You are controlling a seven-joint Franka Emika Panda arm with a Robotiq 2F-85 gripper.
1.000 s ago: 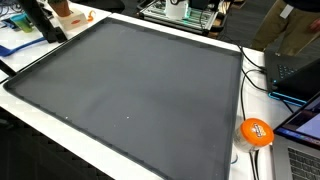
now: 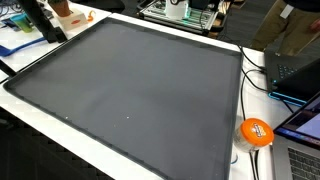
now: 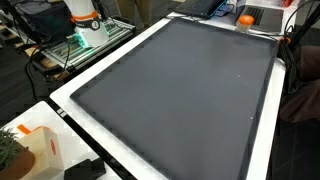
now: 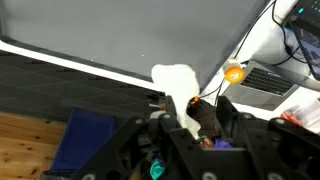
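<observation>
At the bottom of the wrist view, the dark fingers of my gripper stand apart. A white, soft-looking piece (image 4: 176, 84) lies against the left finger and reaches up over the near edge of the board. Whether it is cloth, paper or something else is too blurred to tell. A strip of dark background shows between it and the right finger, so it does not appear clamped. The large grey board (image 2: 135, 85) with its dark rim is bare. Both exterior views leave my gripper out of frame.
An orange-lidded jar (image 2: 254, 133) stands beside the board near a laptop (image 2: 300, 160) and loose black cables. Behind the board is the white arm base (image 3: 88, 30). A terracotta pot (image 3: 14, 155) and a black block (image 3: 85, 170) sit at one corner.
</observation>
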